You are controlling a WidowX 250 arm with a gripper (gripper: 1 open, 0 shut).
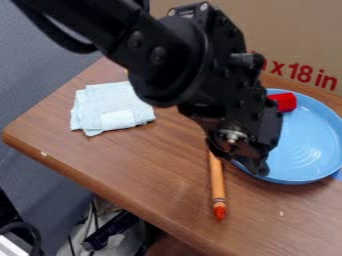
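My black gripper (238,145) is low over the left rim of a blue plate (305,147), just above and right of the upper end of an orange crayon (218,192) lying on the wooden table. Whether its fingers are open or shut is hard to see. A red cylindrical object (282,101) rests at the plate's back, partly hidden by the arm.
A folded pale cloth (110,108) lies on the table's (107,170) left part. A cardboard box (278,40) stands at the back. The table's front-left edge drops to floor clutter. The middle left of the table is clear except for the folded cloth.
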